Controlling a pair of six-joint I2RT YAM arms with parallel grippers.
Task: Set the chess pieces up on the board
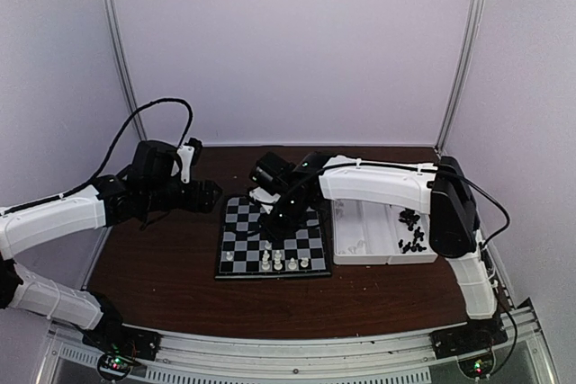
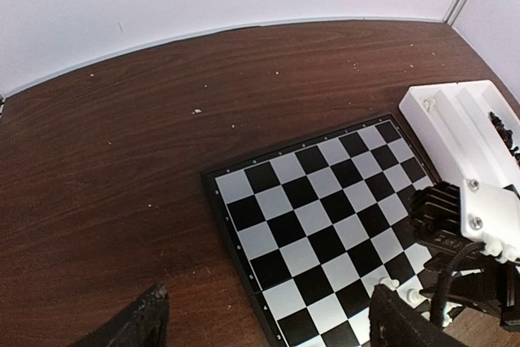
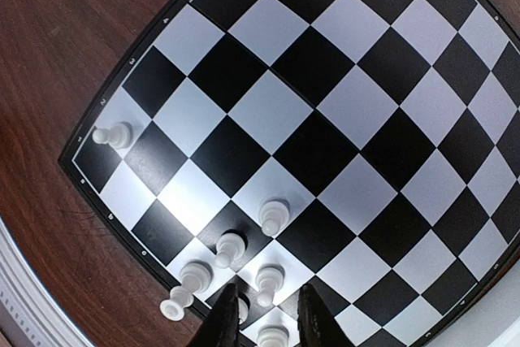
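The chessboard [image 1: 243, 213] lies mid-table, with several white pieces along its near rows, including a pawn [image 3: 114, 135] near the corner and one [image 3: 273, 215] further in. My right gripper is low over those pieces, fingertips apart among them, obscuring part of the board in the top view. My left gripper [image 1: 202, 193] hangs in the air left of the board, its fingertips apart at the bottom of the left wrist view, nothing between them.
A white tray [image 1: 385, 256] at the board's right holds scattered black pieces [image 1: 411, 231] and some white ones. The table left of the board is clear.
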